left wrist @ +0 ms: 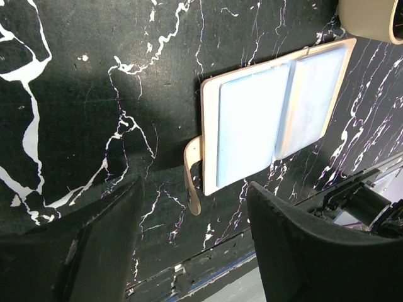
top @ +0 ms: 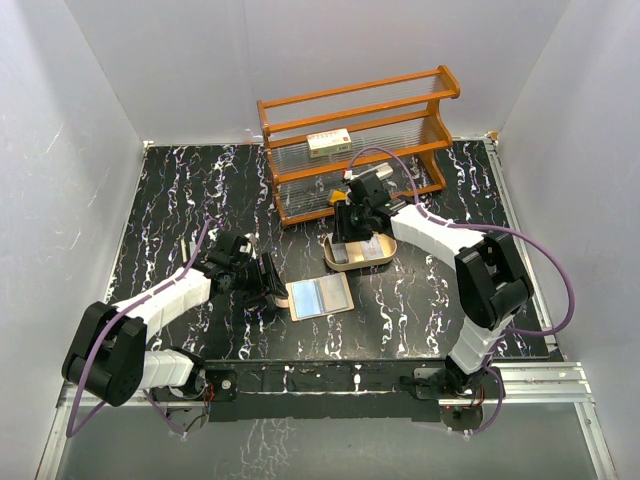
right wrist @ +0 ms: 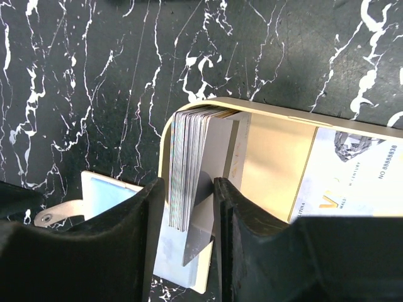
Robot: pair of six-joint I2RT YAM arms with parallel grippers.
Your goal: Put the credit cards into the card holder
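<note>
A tan tray [top: 360, 262] holds a stack of cards [right wrist: 189, 151] at its left end and a printed card [right wrist: 346, 170]. My right gripper is over the stack, fingertips at its lower part; whether they grip it is unclear. The open card holder [left wrist: 252, 123], with clear sleeves and a strap, lies left of and below the tray in the top view. My left gripper is part open above the holder's strap end, the strap seen between its fingers.
A wooden rack [top: 350, 105] with a small box on it stands behind the tray. The dark marble surface is clear at the back left and front right.
</note>
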